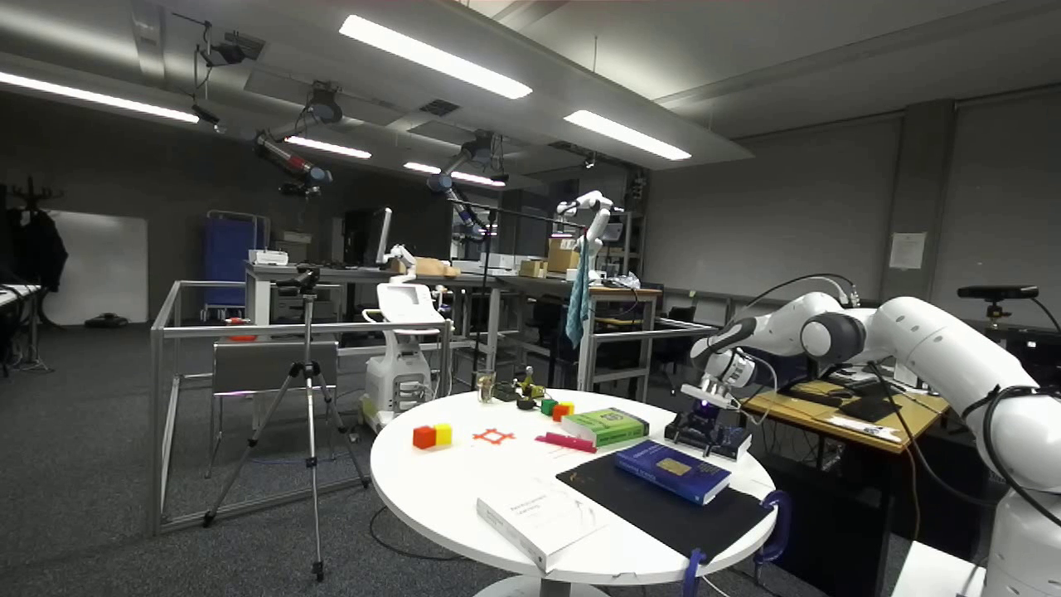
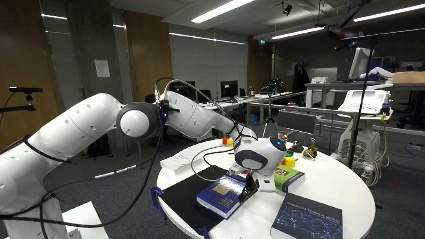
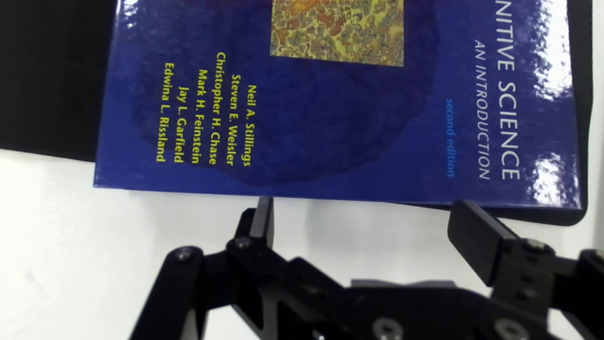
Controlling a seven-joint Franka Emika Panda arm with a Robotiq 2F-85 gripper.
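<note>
A thick blue book (image 3: 339,124), titled Cognitive Science, lies flat on a black mat (image 3: 45,73), with one long edge facing my gripper. The fingers stand wide apart, only white tabletop showing between them. Both fingertips reach close to that book edge in the wrist view; whether they touch it, I cannot tell. Exterior view 2 has the gripper (image 2: 247,190) tilted low at the side of the blue book (image 2: 223,194). From exterior view 1, the gripper (image 1: 701,438) appears behind the blue book (image 1: 674,472).
Beside the gripper lies a dark book (image 2: 308,219); a green book (image 2: 287,178) is close by. A white book (image 1: 542,519) sits near the table's front edge. Blue clamps (image 1: 781,526) grip the rim. Small blocks (image 1: 432,436) stand farther left, with clear tabletop around them.
</note>
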